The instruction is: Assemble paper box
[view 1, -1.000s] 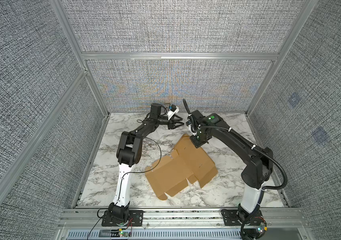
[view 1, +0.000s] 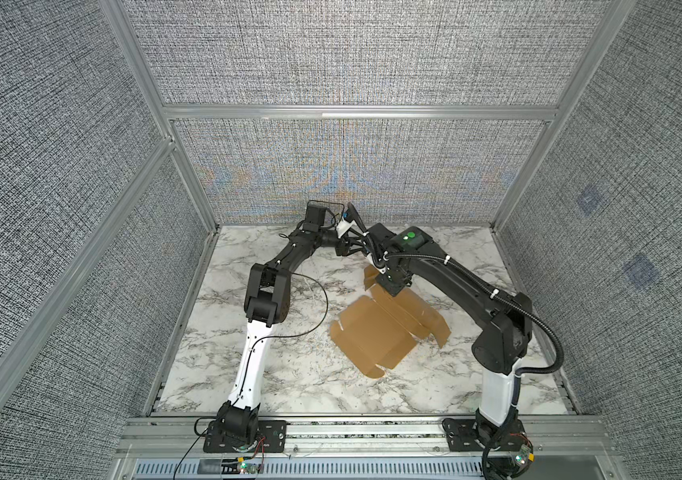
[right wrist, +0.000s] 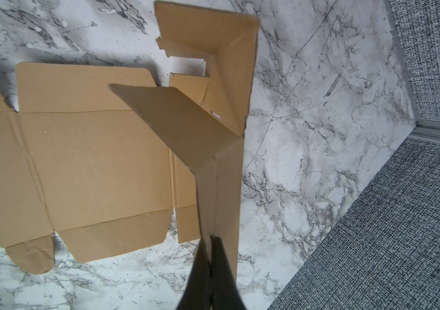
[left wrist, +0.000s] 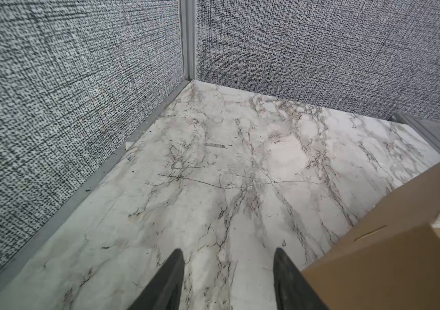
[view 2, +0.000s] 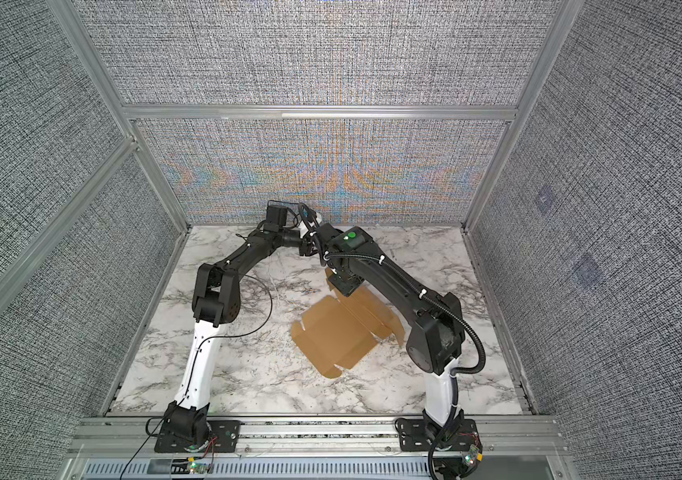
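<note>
The brown cardboard box blank [view 1: 373, 336] lies on the marble table, its back panel folded up, as the right wrist view shows. My right gripper is shut on that raised panel [right wrist: 220, 191], whose flaps stand bent. My left gripper is open with nothing between its fingers, at the back of the table beside the raised cardboard [left wrist: 385, 263]. In both top views the two grippers are close together and the right arm hides part of the blank.
Mesh walls with aluminium frames enclose the table [view 2: 165, 352]. Bare marble [view 1: 213, 304] lies on the left, along the front, and at the back right.
The cardboard has shifted right and toward the back, and its rear panel has risen. My right gripper has moved slightly left; my left arm has moved slightly right and back.
</note>
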